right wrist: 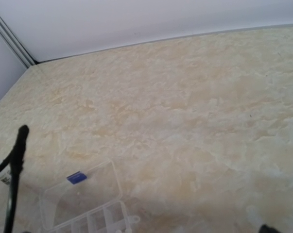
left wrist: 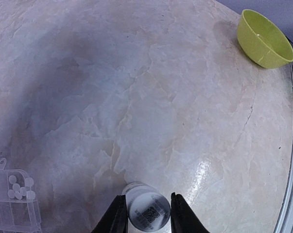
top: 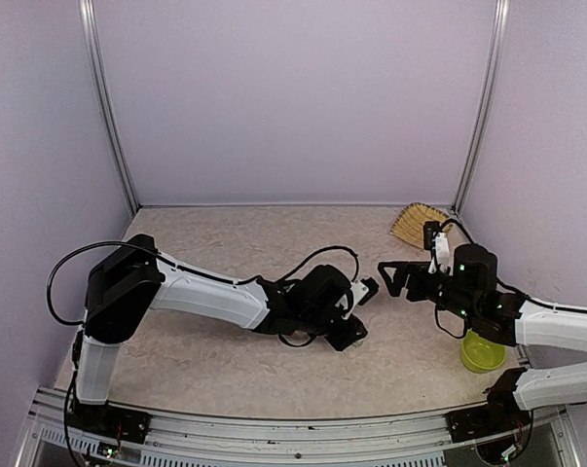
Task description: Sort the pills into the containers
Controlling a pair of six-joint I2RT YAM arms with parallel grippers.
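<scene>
A white bottle [left wrist: 149, 213] with a round cap stands between the fingers of my left gripper in the left wrist view. These fingers are part open, with a narrow gap showing on the cap's right. To the left lies a clear compartment case [left wrist: 15, 216], with several round white pills [left wrist: 21, 188] in one compartment. The case's clear lid [right wrist: 83, 199], with a blue latch, lies open in the right wrist view. My right gripper [top: 389, 279] is raised over the right side of the table, open and empty. From above, the left arm hides the case.
A green bowl [top: 483, 353] sits at the right edge, below the right arm. Towards the back right corner lies a woven fan-shaped basket [top: 420, 225]. The back left and front left of the table are bare.
</scene>
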